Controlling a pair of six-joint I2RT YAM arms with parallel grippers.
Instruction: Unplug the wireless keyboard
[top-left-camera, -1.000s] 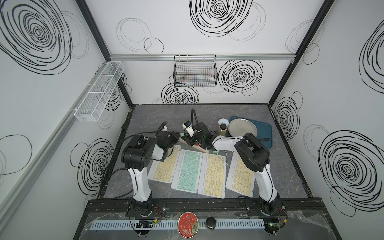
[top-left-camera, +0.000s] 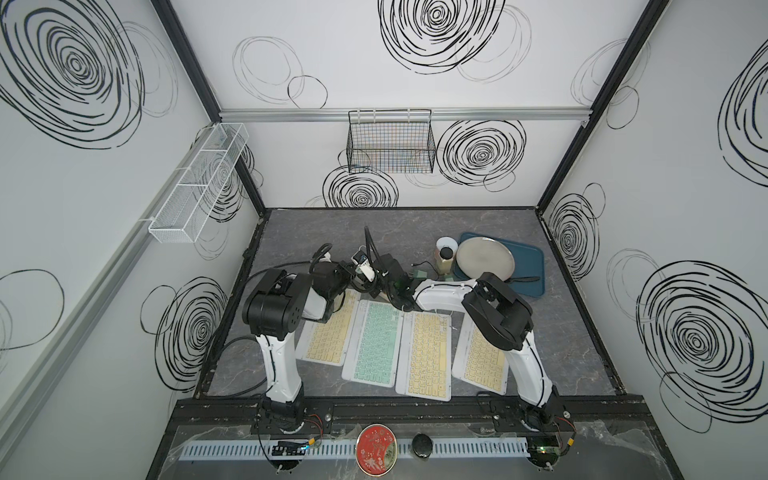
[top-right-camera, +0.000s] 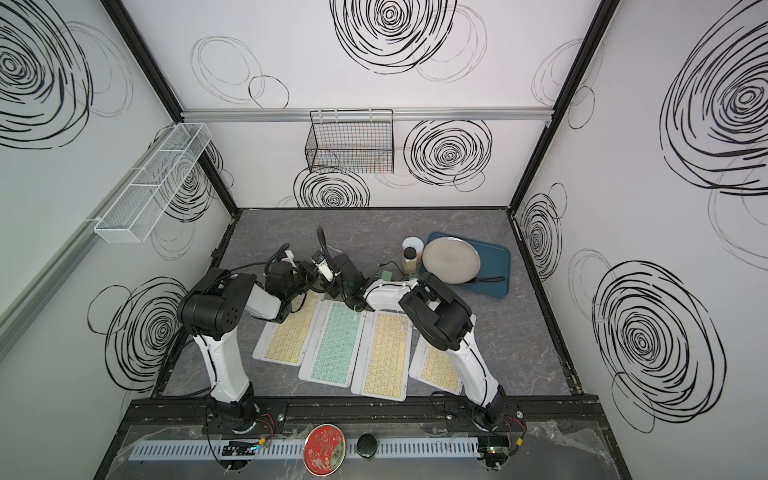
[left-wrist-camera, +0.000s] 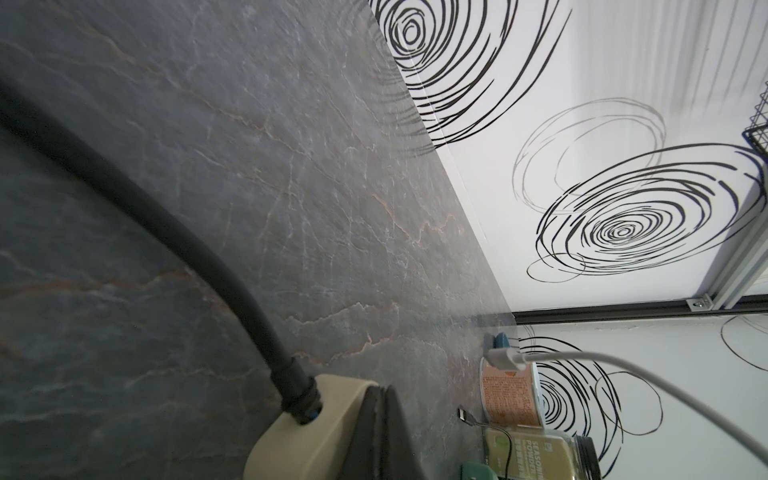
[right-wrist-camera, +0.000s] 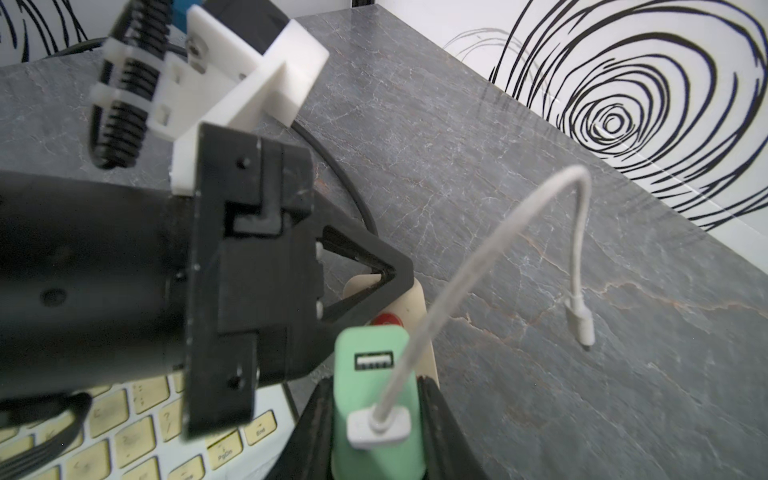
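A cream power strip (left-wrist-camera: 296, 448) with a black cord and red socket (right-wrist-camera: 387, 318) lies near the table's middle, partly hidden by both grippers. My left gripper, shut, rests on its end with nothing visible between its fingers. My right gripper is shut on a green charger (right-wrist-camera: 365, 340) with a white cable (right-wrist-camera: 500, 232) looping up to a dangling connector. The charger is just in front of the left gripper, above the strip; whether it touches the strip I cannot tell.
Keyboards (top-left-camera: 372, 344) line the front. A blue tray (top-left-camera: 528, 260) with a pan (top-left-camera: 482, 254), a white-topped container and a jar (top-right-camera: 409, 257) stand at the back right. The back left of the table is clear.
My right gripper has moved left, closer to the left gripper, covering more of the strip. The left arm has barely moved.
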